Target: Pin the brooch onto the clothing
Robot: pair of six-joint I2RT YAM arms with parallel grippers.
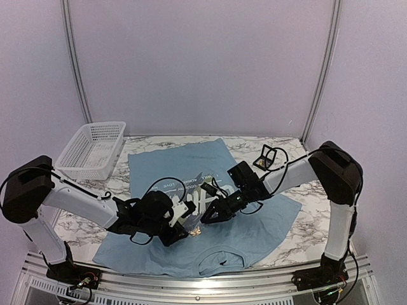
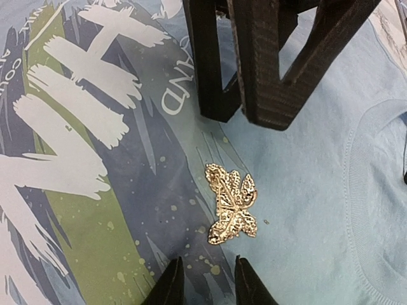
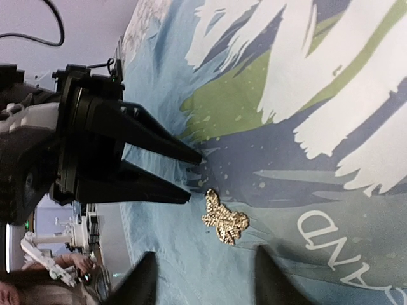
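Note:
A gold butterfly brooch [image 1: 195, 231] [image 2: 232, 206] [image 3: 224, 221] lies flat on the printed front of the light blue T-shirt [image 1: 254, 241]. My left gripper [image 1: 181, 232] is just beside it, its tips parted with nothing between them. My right gripper [image 1: 206, 217] hangs over the shirt on the brooch's other side, its blurred fingers apart and empty, clear of the brooch. Whether the pin is through the fabric cannot be seen.
A white plastic basket [image 1: 67, 159] stands at the back left. A small black open case [image 1: 267, 159] lies on the marble table at the right. The collar is toward the front edge.

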